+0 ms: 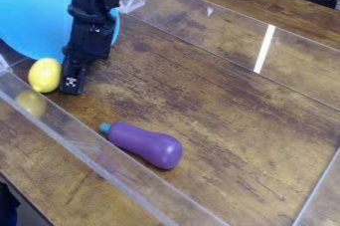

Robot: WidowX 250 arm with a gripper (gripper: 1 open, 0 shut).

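My black gripper reaches down at the upper left, its tip low beside a yellow lemon-like object, on that object's right. It looks shut, and the lemon appears beside the fingers, not clearly between them. A blue round plate or bowl lies behind them, partly hidden by the arm. A purple eggplant-like object with a teal tip lies on the wooden floor at the lower middle.
Clear low walls border the wooden work area, with the lemon close to the left one. The middle and right of the area are clear.
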